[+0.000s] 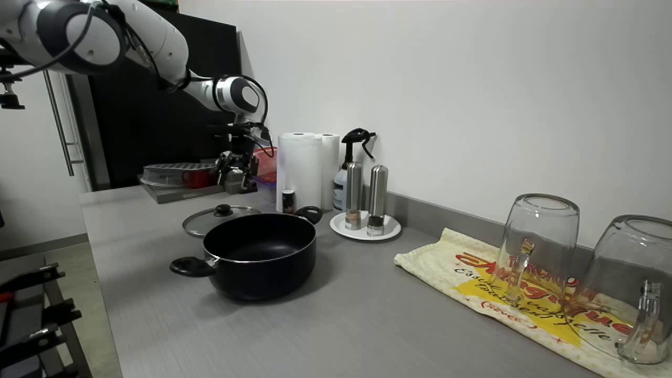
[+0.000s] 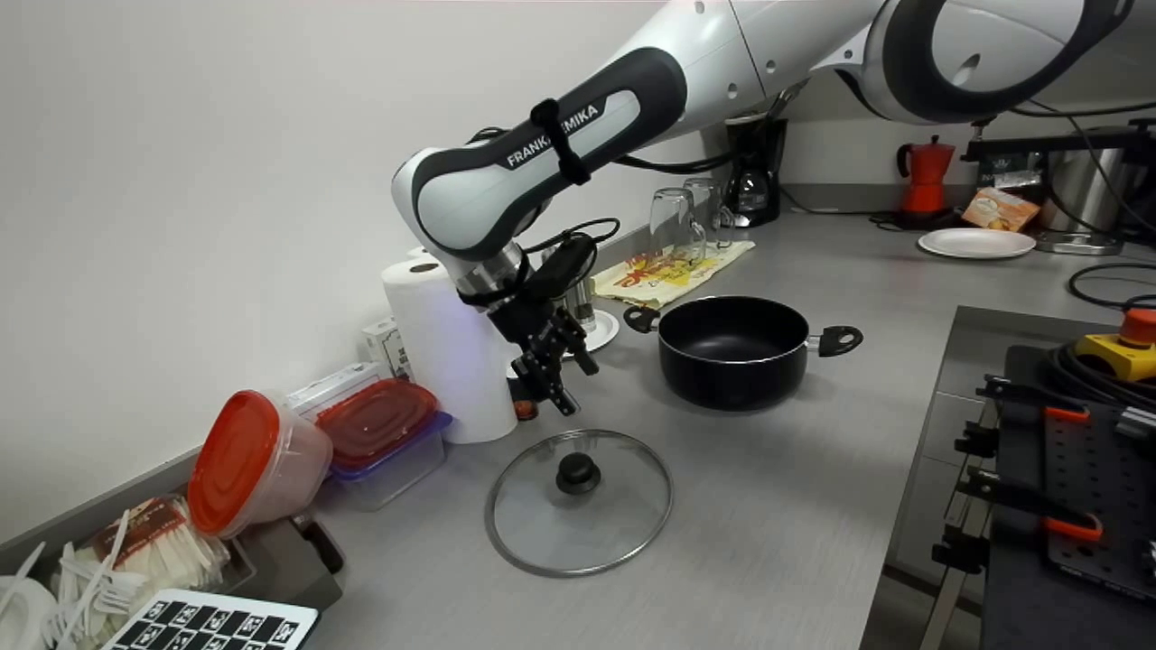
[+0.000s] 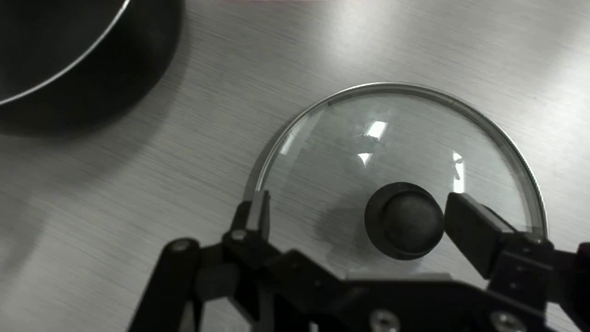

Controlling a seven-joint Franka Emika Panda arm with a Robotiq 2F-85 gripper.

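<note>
A glass lid with a metal rim lies flat on the counter, its black knob upward. Beside it stands the open black pot with two side handles; nothing shows inside. My gripper hangs above the counter, apart from the lid. In the wrist view the gripper is open, and the knob appears between its fingers, closer to the right finger. The lid extends beneath both fingers. The pot is at the upper left there.
Paper towel rolls, a spray bottle and two mills on a white plate stand along the wall. Upturned glass mugs rest on a cloth. Plastic containers sit at the lower left. The front counter is clear.
</note>
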